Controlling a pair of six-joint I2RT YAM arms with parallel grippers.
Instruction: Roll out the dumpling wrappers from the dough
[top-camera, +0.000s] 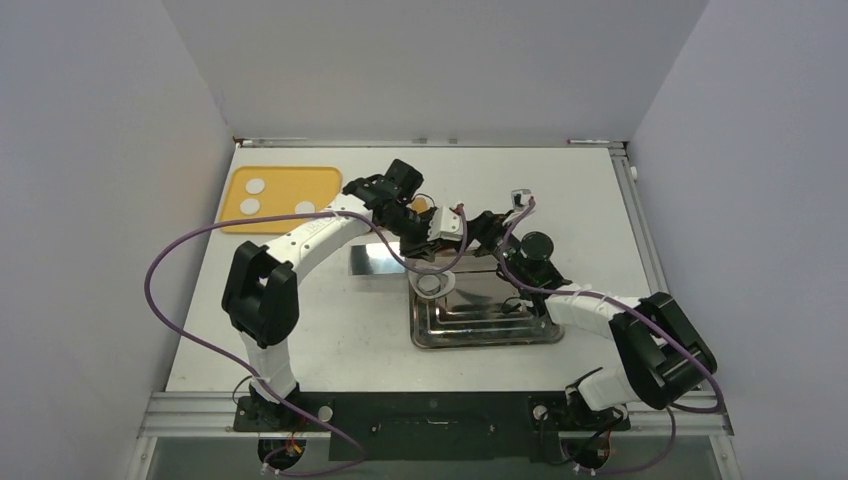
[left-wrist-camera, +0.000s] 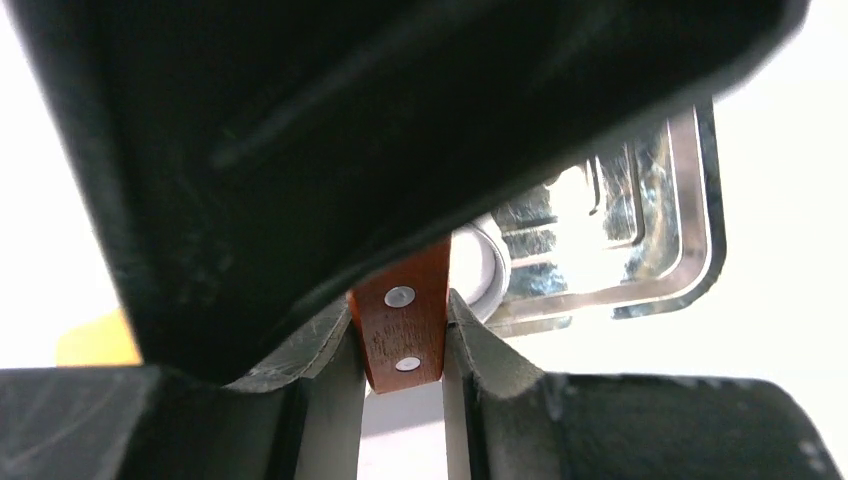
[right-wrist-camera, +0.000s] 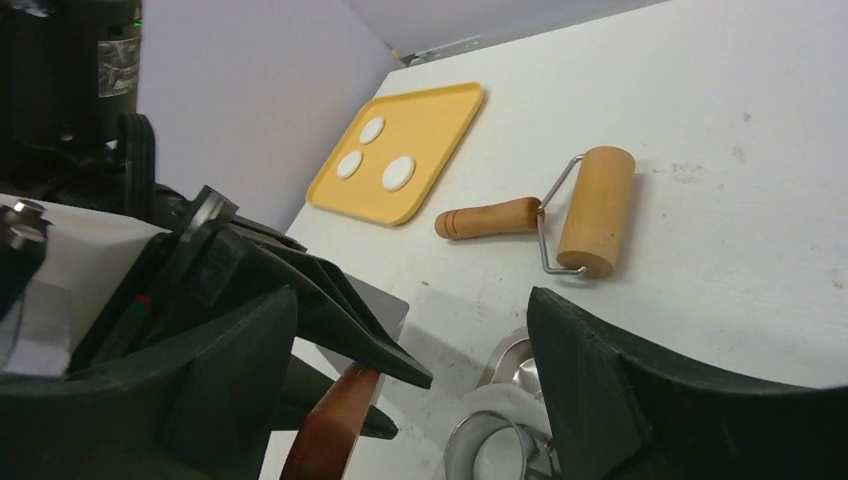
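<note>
A scraper with a brown handle (left-wrist-camera: 402, 325) is in my left gripper, shut on the handle. Its flat metal blade (top-camera: 374, 259) sticks out to the left in the top view. My right gripper stands open close to the handle's free end, which shows near its left finger (right-wrist-camera: 245, 350). A dark finger of it also seems to cover much of the left wrist view. Below, a metal ring (right-wrist-camera: 468, 450) sits on pale dough (top-camera: 418, 284) at the metal tray's left end. White round wrappers (right-wrist-camera: 398, 173) lie on the yellow board (right-wrist-camera: 440, 150).
A wooden roller (right-wrist-camera: 598, 210) with a wire frame lies on the table behind the grippers. The metal tray (top-camera: 480, 335) takes up the front middle. Purple hoses hang along both arms. Bare table lies to the front left and back right.
</note>
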